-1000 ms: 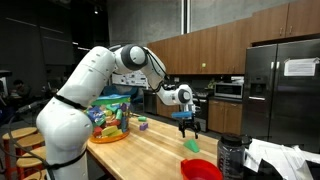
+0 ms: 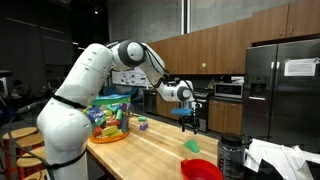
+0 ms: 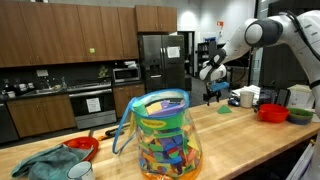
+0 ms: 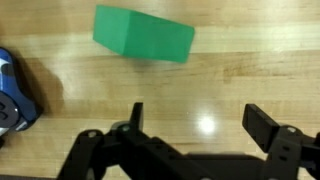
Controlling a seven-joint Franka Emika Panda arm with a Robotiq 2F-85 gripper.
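Observation:
My gripper stands open above the wooden table, its fingers wide apart with only bare tabletop between them. A green block (image 4: pixel 143 35) lies near the top of the wrist view, ahead of the fingers and apart from them. The same block (image 2: pixel 191 146) rests on the table in exterior view 1, in front of and below the gripper (image 2: pixel 190 122). Exterior view 2 has it small, under the arm. At the left edge of the wrist view is a blue and black object (image 4: pixel 14 100), partly cut off.
A red bowl (image 2: pixel 198 169) and a dark canister (image 2: pixel 231 156) stand near the block. A bag of colourful items (image 3: pixel 165 137), a red bowl with a cloth (image 3: pixel 82 147) and a white mug (image 3: pixel 79 172) occupy the table's other end. Its middle is mostly clear.
Over the last second the arm has shifted slightly, its upper links looking larger and a little farther left in exterior view 1. The green block has stayed in place.

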